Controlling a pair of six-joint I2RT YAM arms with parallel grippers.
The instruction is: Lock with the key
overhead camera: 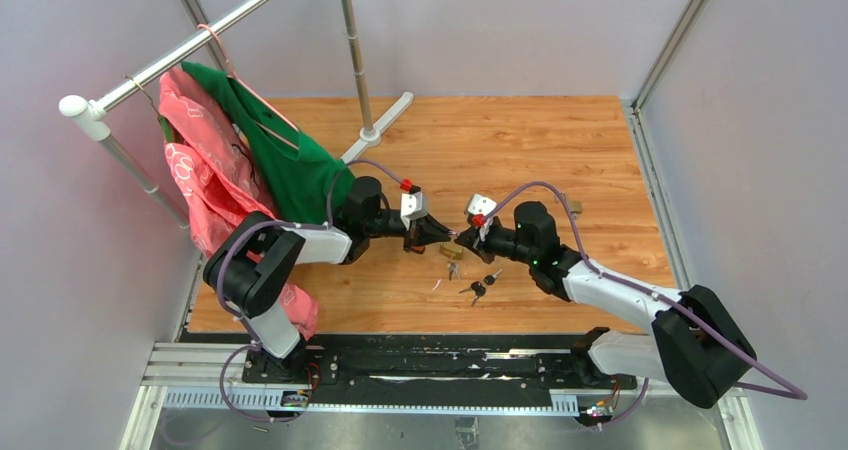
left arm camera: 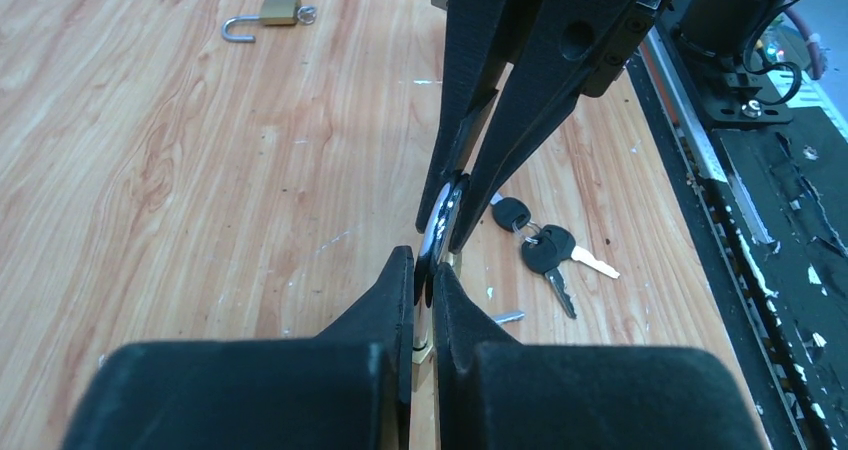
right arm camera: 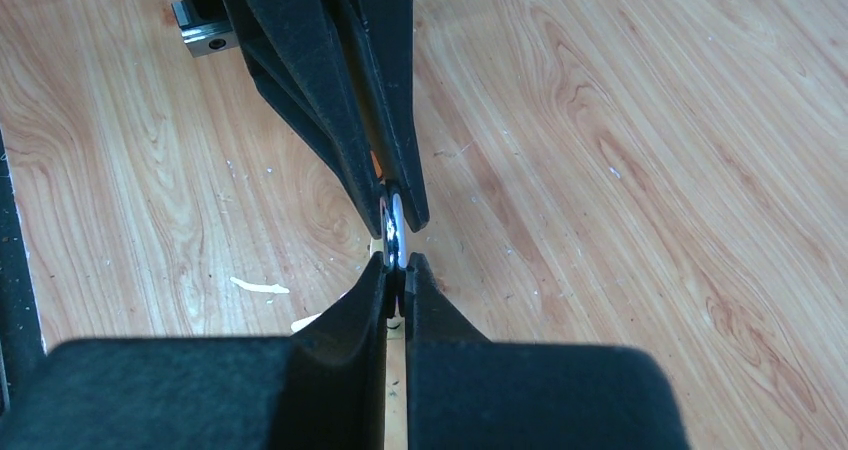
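Both grippers meet tip to tip over the middle of the table, on the shiny shackle [left arm camera: 438, 232] of a brass padlock [overhead camera: 452, 252]. My left gripper [overhead camera: 449, 235] is shut on the shackle from the left. From the right, my right gripper [overhead camera: 460, 236] is shut on it too. In the right wrist view the shackle [right arm camera: 393, 225] stands edge-on between the two pairs of fingers. Most of the lock body is hidden behind the fingertips there. Small keys [overhead camera: 453, 270] show just below the padlock in the top view.
Loose black-headed keys [left arm camera: 545, 250] lie on the table close by. A second brass padlock [overhead camera: 573, 207] with its shackle open rests farther right. At the left, a rack holds green [overhead camera: 290, 160] and pink clothes near the left arm. The back of the table is clear.
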